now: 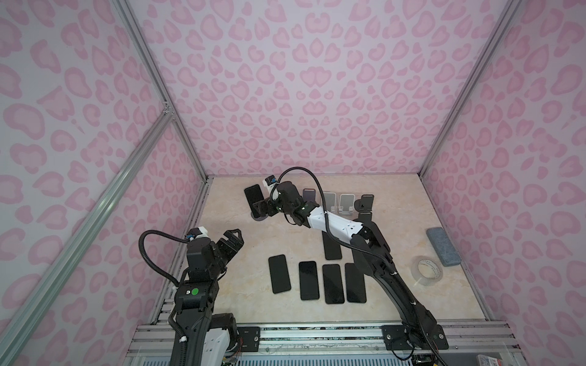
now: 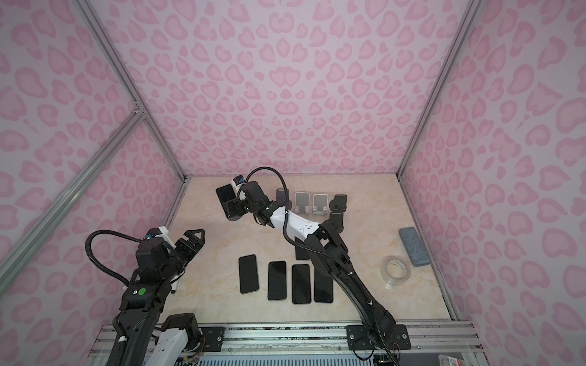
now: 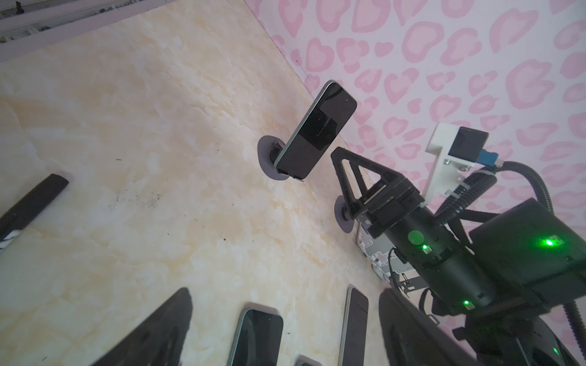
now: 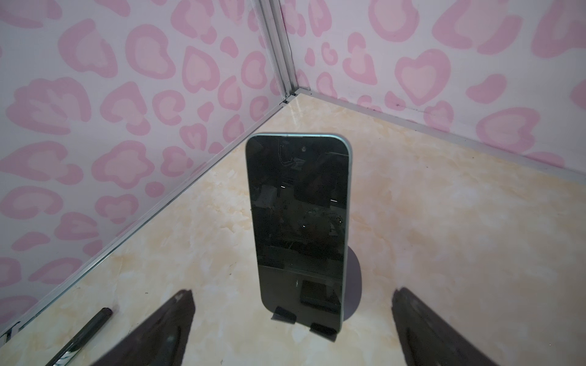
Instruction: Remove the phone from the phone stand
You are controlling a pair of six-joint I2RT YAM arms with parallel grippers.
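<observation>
A dark phone with a pale edge leans upright on its stand, shown close in the right wrist view. Of the stand, two small lower lips and part of the round grey base show; the rest is behind the phone. My right gripper is open, its blurred fingers apart on either side of the phone's lower end, nothing gripped. In the left wrist view, a gap shows between the phone and my right gripper. My left gripper stands open and empty above the table's left side.
Several dark phones lie flat along the front. More stands, two of them pale, line the back right. A tape roll and a grey-blue pouch lie at right. The left middle is clear.
</observation>
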